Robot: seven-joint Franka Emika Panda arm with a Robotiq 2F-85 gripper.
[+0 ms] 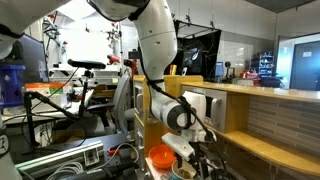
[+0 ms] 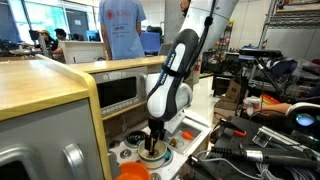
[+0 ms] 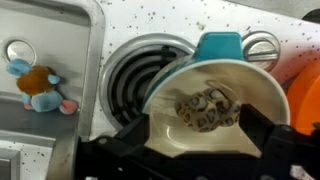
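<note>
A teal pot (image 3: pixel 222 46) with a cream inside stands on the stove, seen from above in the wrist view. Within it lies a brown, dark-spotted object (image 3: pixel 208 109). My gripper is over the pot, its dark fingers (image 3: pixel 128 140) spread wide on either side of the spotted object, with nothing held. From the side, the pot (image 2: pixel 153 151) shows below the white arm; the gripper's height above the object is hard to judge.
A brown and blue plush toy (image 3: pixel 42 88) lies in the metal sink (image 3: pixel 78 22) left of the stove. An orange bowl (image 2: pixel 132 172) stands close by the pot. Under the pot's left side is a coiled burner (image 3: pixel 128 80). A shelf wall (image 1: pixel 250 117) runs behind the counter.
</note>
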